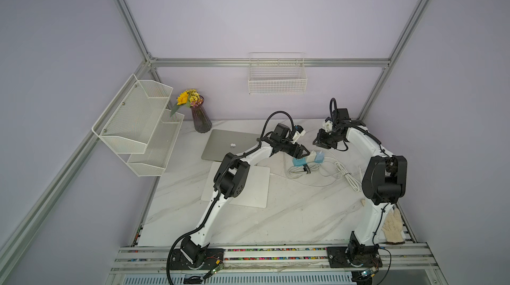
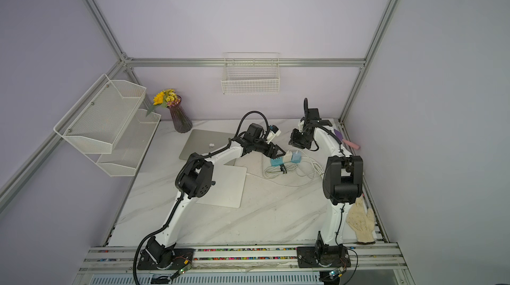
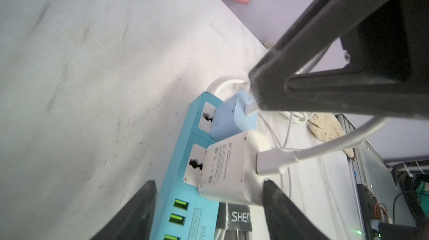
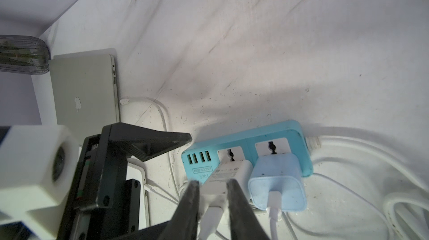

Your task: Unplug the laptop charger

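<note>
Both chargers sit on the blue power strip (image 4: 241, 137). The white charger block (image 4: 232, 173) is beside the strip's USB ports, its white cable (image 3: 312, 151) running from its outer face. To its right is a pale blue charger (image 4: 277, 181), also plugged in. My left gripper (image 1: 304, 153) is part open just above the strip; in the left wrist view its blurred fingers are on either side of the strip's USB end, with no clear grip. My right gripper is part open, its blurred fingertips in front of the white charger, and contact cannot be told.
A closed grey laptop (image 1: 231, 144) lies behind a second silver laptop (image 1: 249, 186). Coiled cables lie in front of and right of the strip. A flower vase (image 1: 199, 117) stands at the back left. Marble table behind the strip is clear.
</note>
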